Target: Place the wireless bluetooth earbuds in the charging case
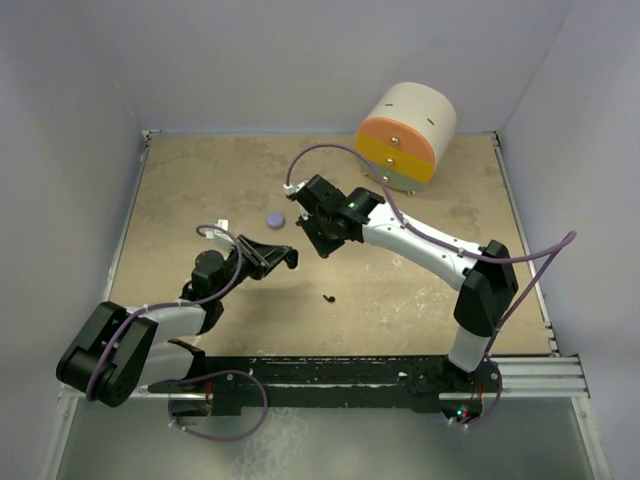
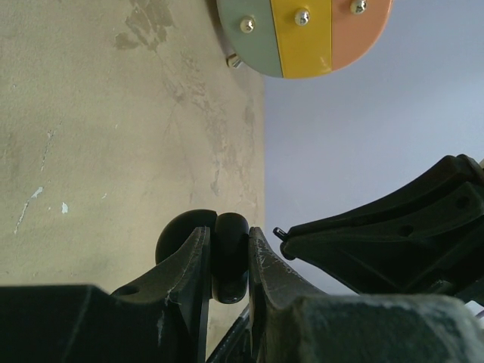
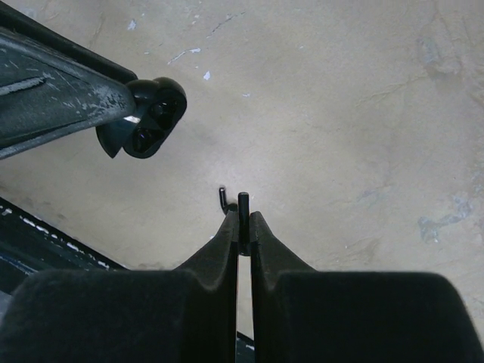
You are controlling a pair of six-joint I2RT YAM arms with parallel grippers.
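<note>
My left gripper is shut on the black charging case (image 3: 162,113), held with its open side showing two sockets in the right wrist view. My right gripper is shut on a slim black earbud (image 3: 243,201), held to the right of the case in the top view. Another black earbud (image 1: 329,298) lies on the board below and between the grippers, partly behind the held one in the right wrist view.
A striped drum-shaped box (image 1: 410,125) with knobs stands at the back right. A purple disc (image 1: 275,219) lies behind the grippers. Much of the board (image 1: 185,175) is bare.
</note>
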